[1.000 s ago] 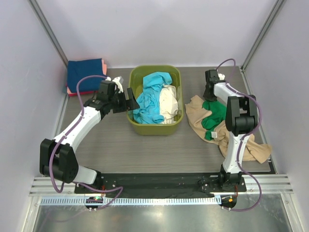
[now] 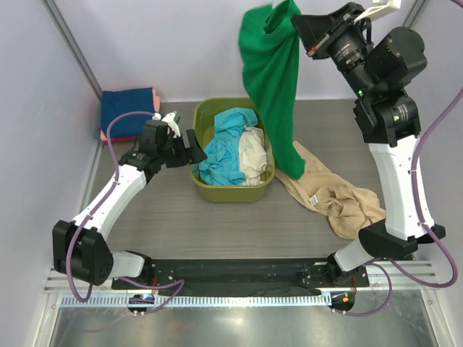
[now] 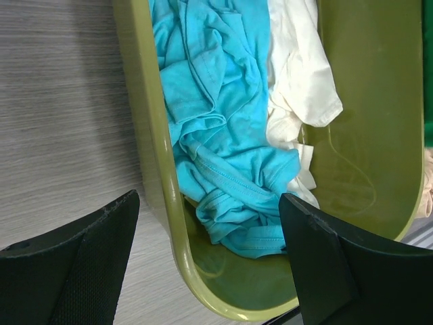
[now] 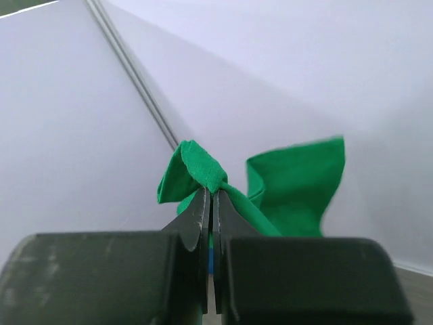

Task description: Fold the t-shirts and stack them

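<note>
A green t-shirt (image 2: 271, 79) hangs high above the back of the table, its lower end reaching down beside the bin's right side. My right gripper is shut on a gathered bit of this green shirt (image 4: 298, 179). Near the bin's left rim, my left gripper (image 2: 194, 147) stands open; in the left wrist view nothing lies between its fingers. A turquoise shirt (image 2: 228, 144) and a cream one (image 2: 252, 153) lie crumpled in the bin. The tan shirt (image 2: 336, 195) lies crumpled on the right of the table.
The olive-green bin (image 2: 231, 194) stands mid-table. At the back left is a folded stack with a dark blue piece (image 2: 129, 108) on top. The table's front middle (image 2: 217, 231) is bare.
The green shirt has been lifted off the tan one, swinging up and left with my right arm. The tan shirt's right end has shifted left. My left arm has moved slightly.
</note>
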